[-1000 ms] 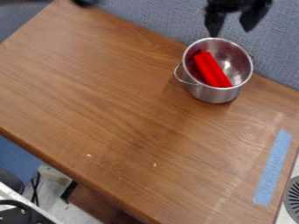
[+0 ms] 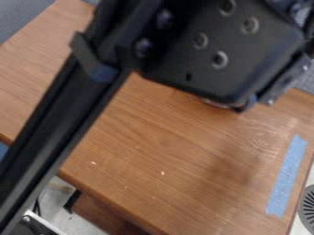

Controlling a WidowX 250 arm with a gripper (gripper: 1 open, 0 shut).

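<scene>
The black robot arm [image 2: 215, 50] fills the top and left of the camera view, very close to the camera, with a long dark bar running down to the bottom left. It covers the place at the upper right of the wooden table [image 2: 166, 174]; the steel pot and the red object in it are hidden behind it, apart from perhaps a small edge. The gripper's fingertips cannot be made out.
A strip of blue tape [image 2: 287, 174] lies on the table's right part. A round metal grille [image 2: 307, 207] is at the right edge. Cables hang below the table's lower left edge. The middle and lower table surface is clear.
The arm has moved down and right across the view, growing larger, and now covers the pot with the red object, which was visible before.
</scene>
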